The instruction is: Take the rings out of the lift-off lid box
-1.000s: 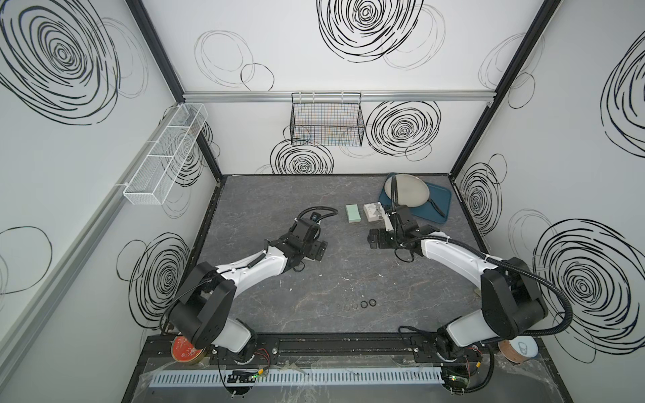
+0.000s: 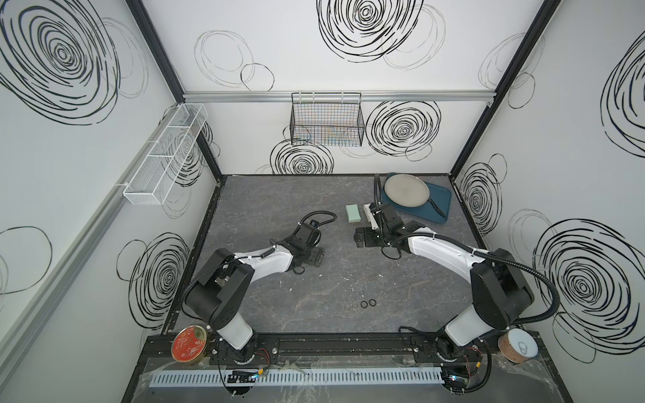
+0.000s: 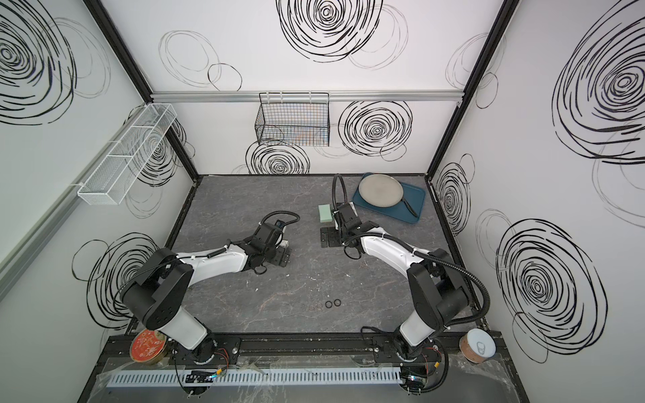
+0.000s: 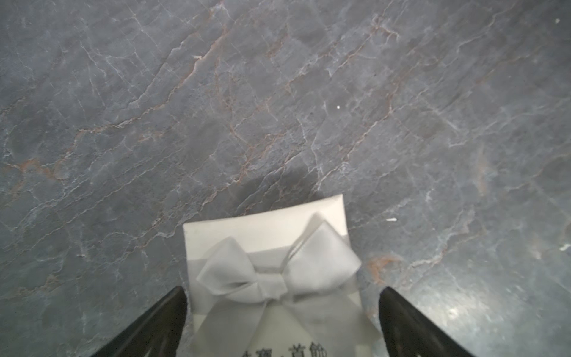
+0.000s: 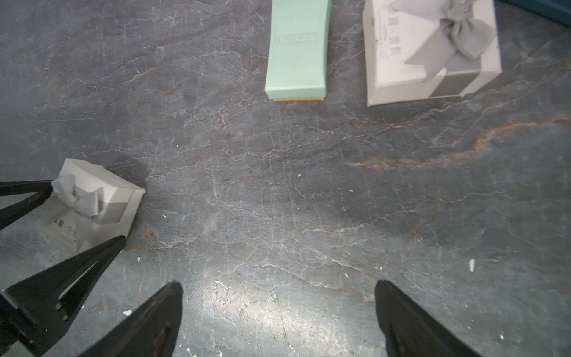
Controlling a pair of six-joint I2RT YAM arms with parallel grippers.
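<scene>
A small cream lid box (image 4: 267,226) with a grey ribbon bow lies under my left gripper, whose open fingers straddle its near part in the left wrist view. The right wrist view shows the same box (image 5: 113,202) at left, with the left gripper's fingers around it. My right gripper stands open over bare table, nothing between its fingers. A larger white bow box (image 5: 431,53) lies at upper right of that view. Two dark rings (image 2: 368,303) lie on the table toward the front in the top left view.
A mint box (image 5: 297,59) lies left of the white box. A blue tray (image 2: 436,214) with a frying pan with a dark handle fills the back right. Wire baskets hang on the back and left walls. The back left and front middle table are mostly clear.
My right gripper has moved left toward the middle.
</scene>
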